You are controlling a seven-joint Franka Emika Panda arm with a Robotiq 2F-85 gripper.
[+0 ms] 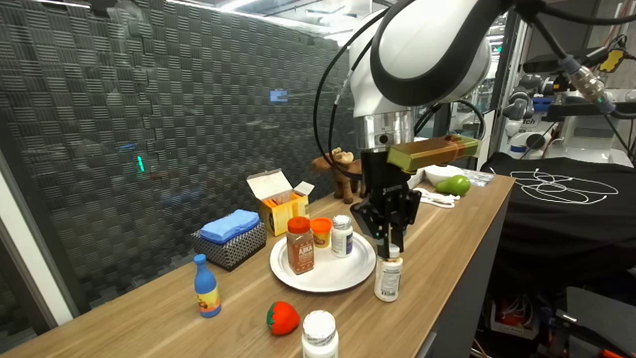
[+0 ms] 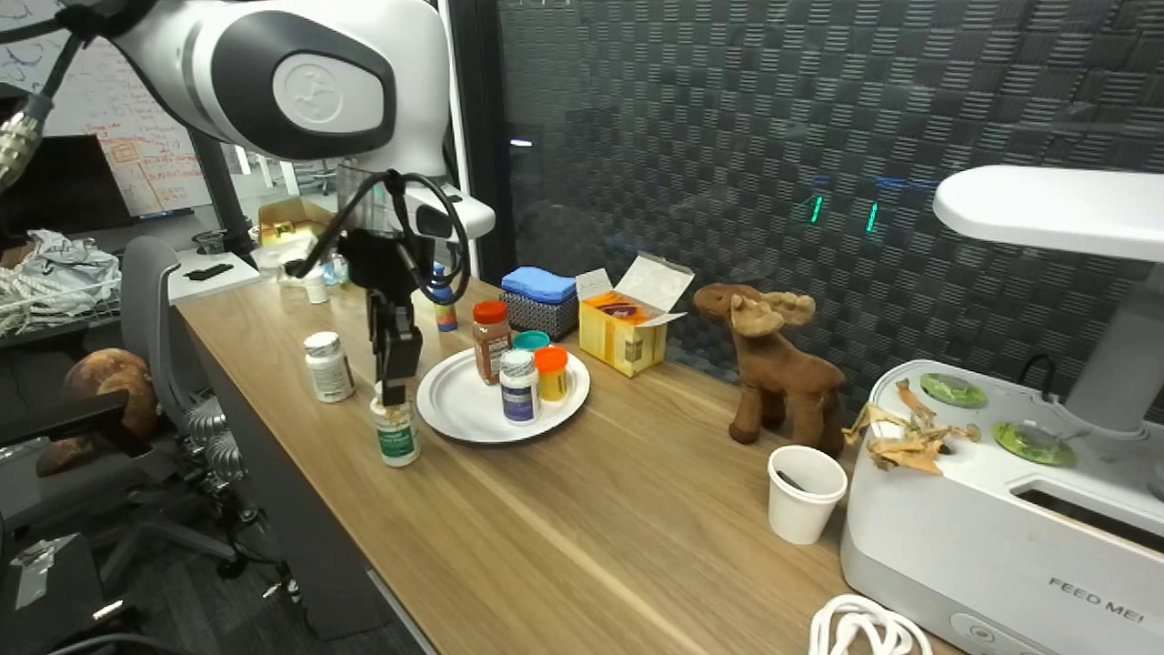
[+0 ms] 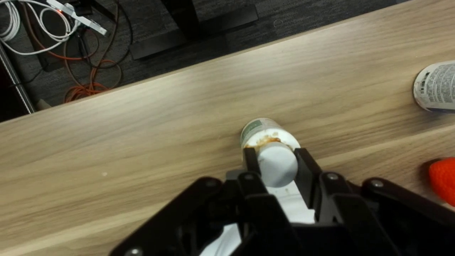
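A white bottle with a green-and-white label [image 2: 397, 435] stands upright on the table beside the plate. My gripper is shut on its white cap [image 3: 278, 165], one finger on each side. From above, brown stains show on the bottle's shoulder. The white plate [image 1: 334, 283] next to it carries a red-capped spice jar [image 1: 300, 247], an orange-lidded tub [image 1: 321, 231] and a white pill bottle [image 1: 342, 237]. In the second exterior view a teal lid [image 2: 531, 340] also shows among them.
Another white bottle [image 2: 328, 367] and a red strawberry toy [image 1: 282, 317] stand nearer the table's far end, with a blue bottle [image 1: 206, 286]. Behind the plate are a yellow box [image 2: 622, 327] and a brown moose [image 2: 777, 366]. Bare wood lies between plate and paper cup [image 2: 805, 497].
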